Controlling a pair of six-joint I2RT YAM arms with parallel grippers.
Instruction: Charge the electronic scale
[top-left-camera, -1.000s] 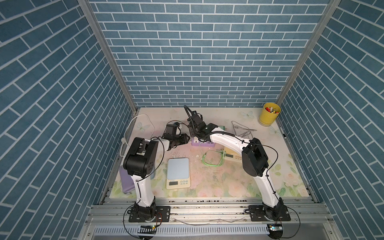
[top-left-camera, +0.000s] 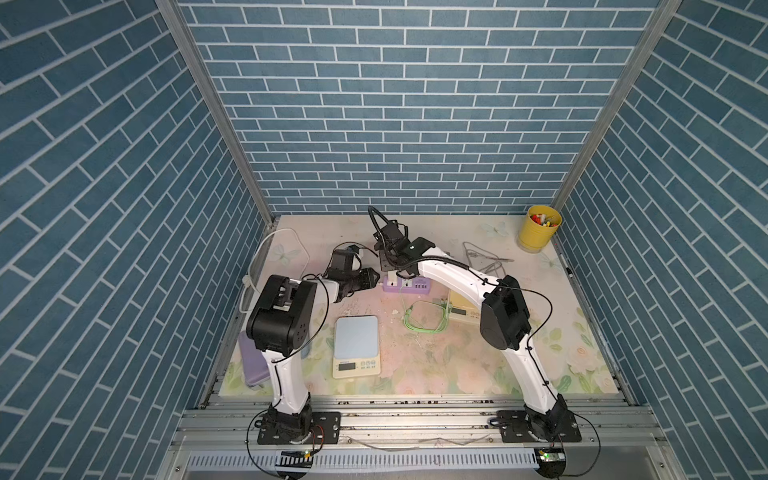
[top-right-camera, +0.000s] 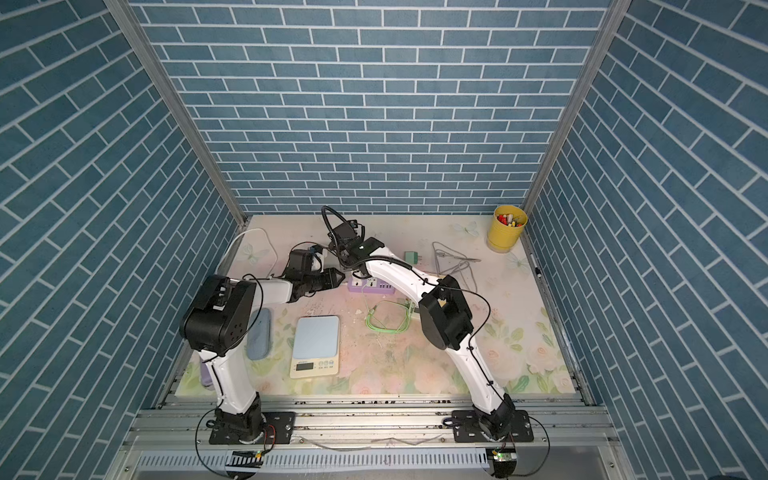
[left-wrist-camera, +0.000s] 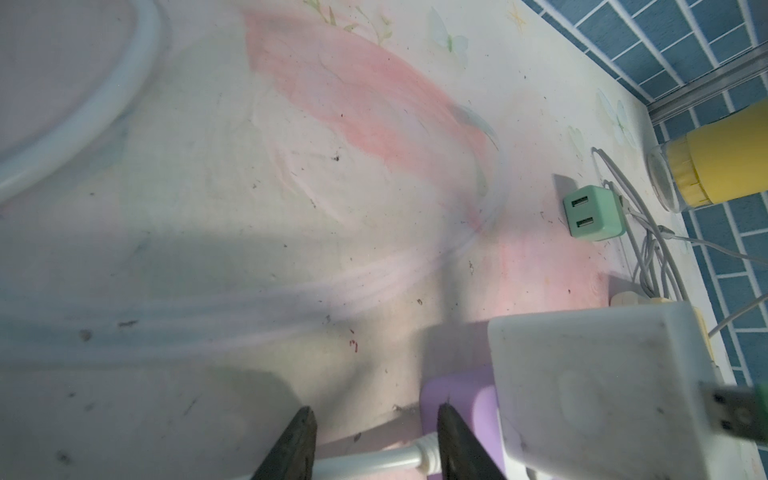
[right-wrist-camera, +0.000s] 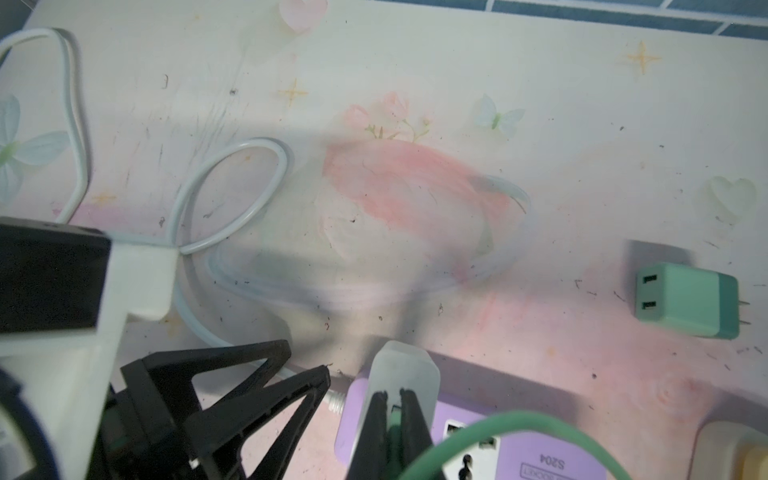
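A white-topped electronic scale (top-left-camera: 356, 344) lies at front centre-left. My left gripper stands part open beside the left end of the purple power strip (top-right-camera: 370, 288), over its white cord (left-wrist-camera: 368, 462). My right gripper is above the strip, at a white charger (right-wrist-camera: 398, 360) on that left end; it is shut, and does not grip the charger. A green cable (top-left-camera: 424, 329) lies in front of the strip.
A mint two-port charger (right-wrist-camera: 688, 300) and grey cables (top-left-camera: 480, 260) lie right of the strip. A second scale (top-left-camera: 465, 313) sits under my right arm. A yellow cup (top-left-camera: 537, 236) stands at the back right.
The left arm looks still.
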